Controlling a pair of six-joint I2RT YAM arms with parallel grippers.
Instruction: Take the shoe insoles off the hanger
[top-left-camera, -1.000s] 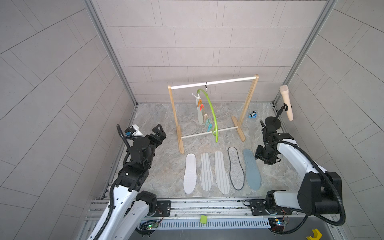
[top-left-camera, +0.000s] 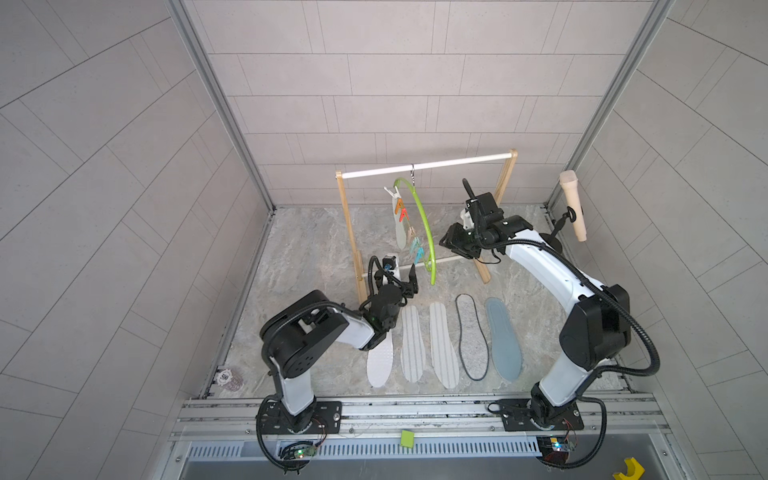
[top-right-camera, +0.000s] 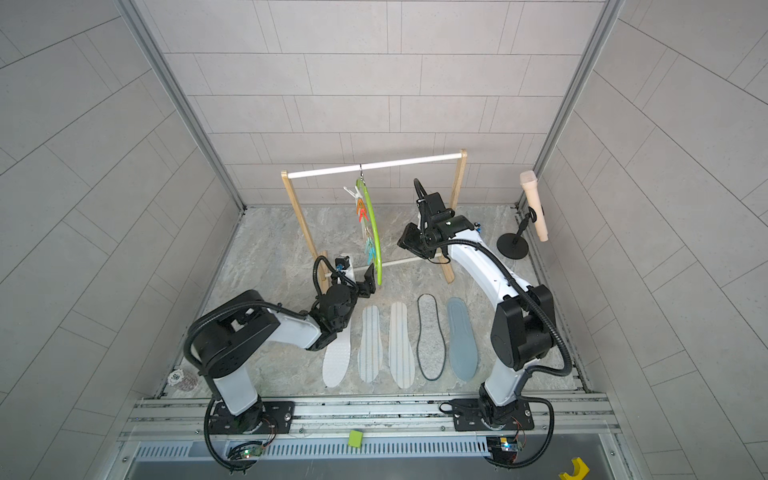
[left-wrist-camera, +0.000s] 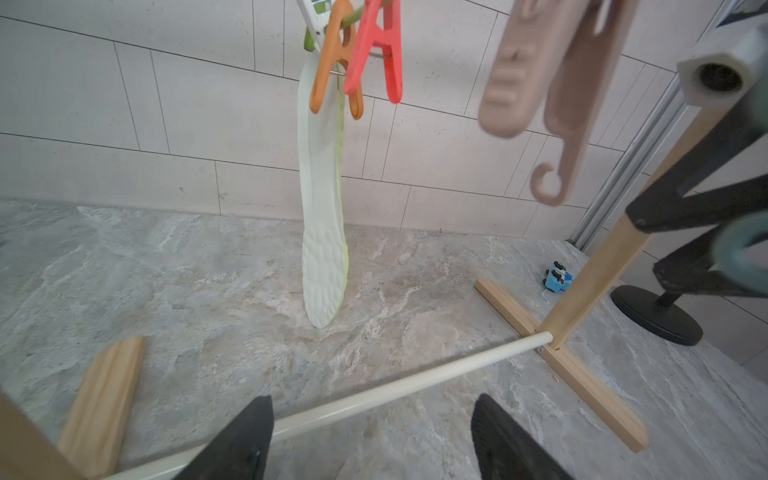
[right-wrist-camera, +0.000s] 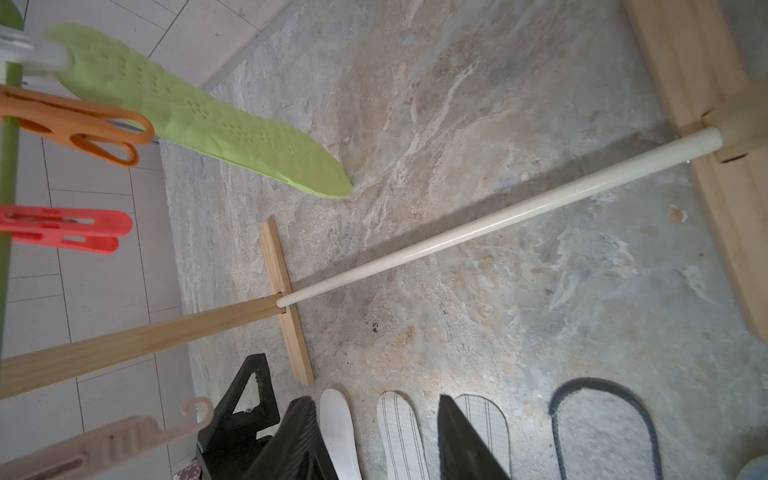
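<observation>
A green hanger (top-left-camera: 432, 244) with coloured clips hangs from the rack. On it hangs an insole (left-wrist-camera: 320, 200), white on one face, green (right-wrist-camera: 208, 128) on the other, held near the orange clip (right-wrist-camera: 80, 112). My left gripper (top-left-camera: 404, 280) is low at the front of the rack, below the hanger's clips, its fingers apart in the left wrist view (left-wrist-camera: 376, 444). My right gripper (top-left-camera: 456, 240) is just right of the hanger, its fingers also apart with nothing between them in its wrist view (right-wrist-camera: 372, 440).
Several loose insoles (top-right-camera: 400, 344) lie in a row in front of the rack. The white lower bar (right-wrist-camera: 480, 228) crosses between wooden feet (right-wrist-camera: 288, 328). A stand (top-right-camera: 512, 246) with a pale bar is at the right.
Both arms have moved inward to the rack: the left gripper rightward, the right gripper up and leftward toward the hanger. The hanger looks unmoved.
</observation>
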